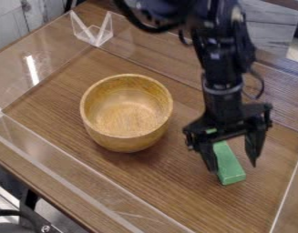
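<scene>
My black gripper (pixel 231 142) is low on the right side of the camera view, open, with its fingers either side of the upper part of a green block (pixel 231 173). The block lies on the wooden table and is partly hidden under the gripper. Whether the fingers touch it is not clear.
A tan round bowl (pixel 126 111) stands to the left of the gripper. A small clear wire-like object (pixel 93 25) is at the back left. The wooden table (pixel 84 182) is bare at the front left and along the left side.
</scene>
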